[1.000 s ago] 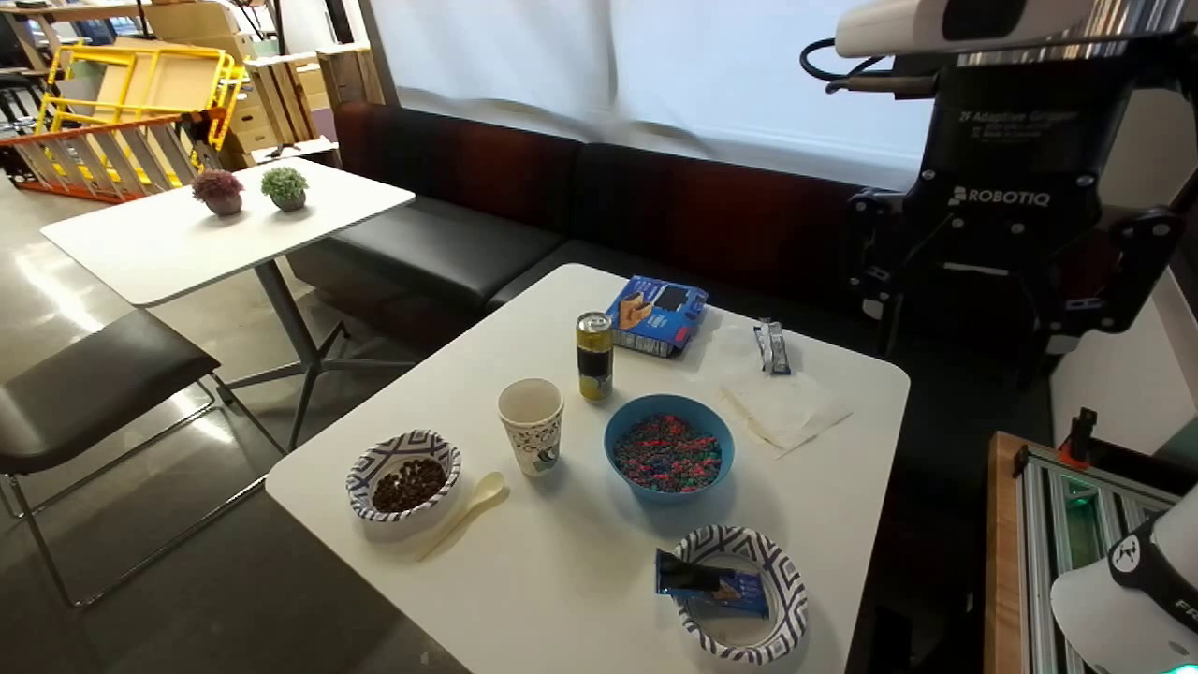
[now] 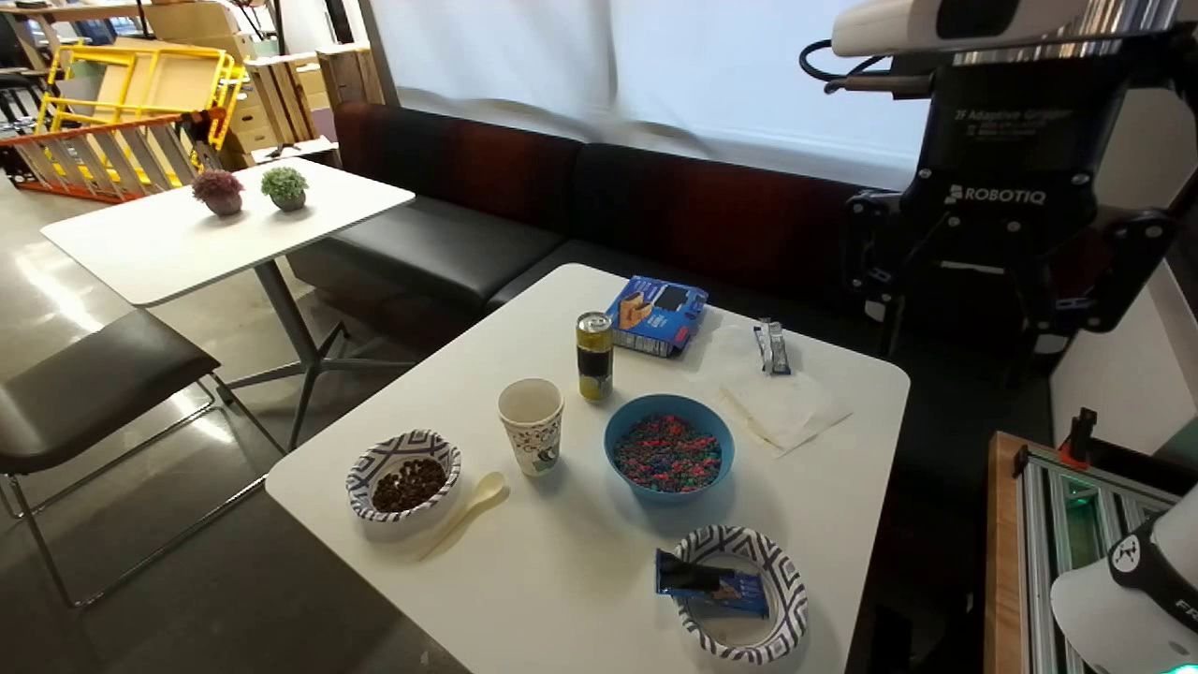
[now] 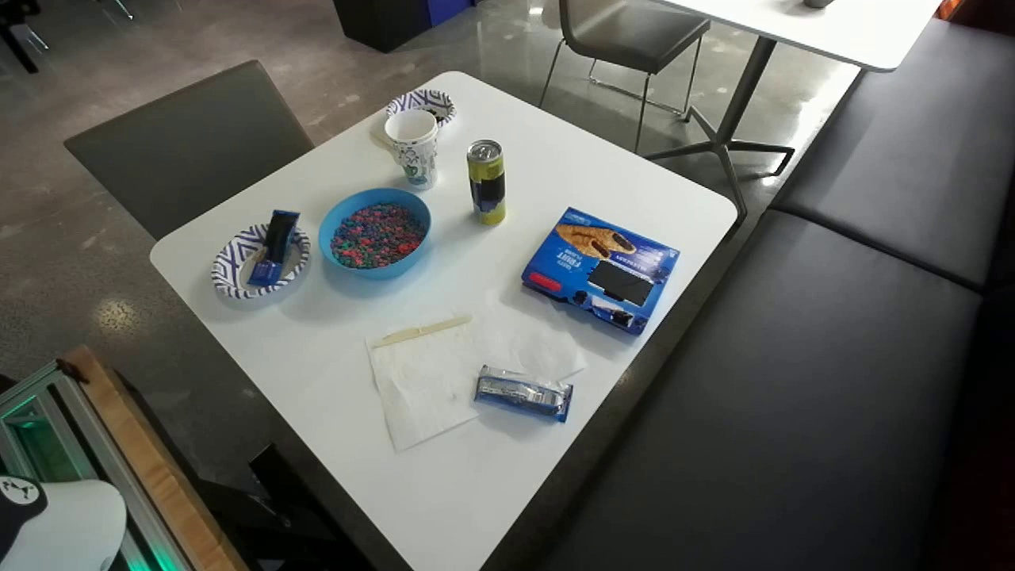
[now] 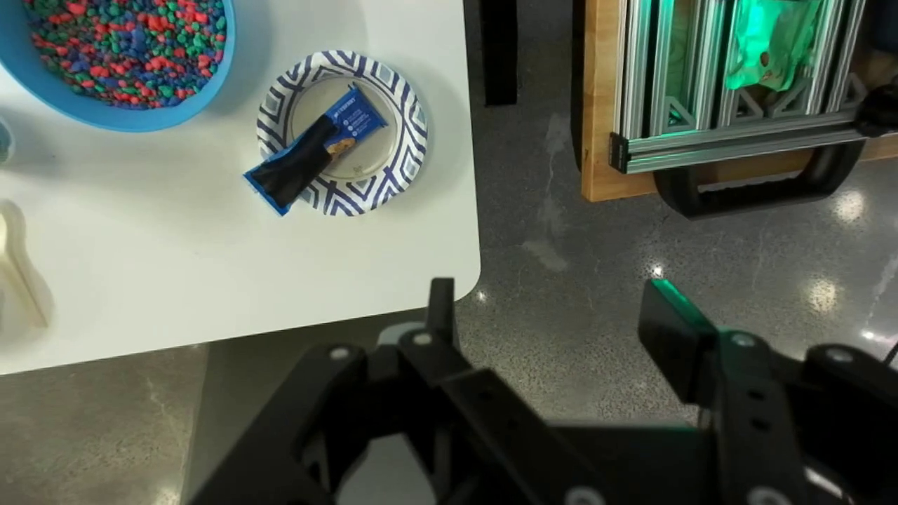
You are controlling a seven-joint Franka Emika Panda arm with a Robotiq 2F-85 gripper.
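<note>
High beside the table's right edge in exterior view 1 hangs my gripper [image 2: 963, 337]. Its fingers [image 4: 441, 307] stand well apart in the wrist view, with only floor visible between them. A blue wrapped snack bar [image 4: 299, 160] leans across the rim of a patterned paper bowl [image 4: 405, 160] near the table corner. The blue bowl [image 2: 619, 462] holds red, green and blue bits. Around it stand a paper cup [image 2: 533, 427], a yellow can [image 2: 595, 358] and another patterned bowl [image 2: 365, 477] with brown pieces. Nothing on the table touches the gripper.
A blue snack box [image 3: 601, 271], a silver-blue wrapper [image 3: 523, 393] and a napkin [image 3: 423, 390] with a pale utensil lie on the table [image 3: 314, 381]. A pale spoon [image 2: 480, 494] rests near the cup. The metal-framed wooden stand [image 4: 599, 101] is beside the table.
My gripper has shifted very slightly left in exterior view 1, and its fingers look a little closer together. The things on the table have not moved.
</note>
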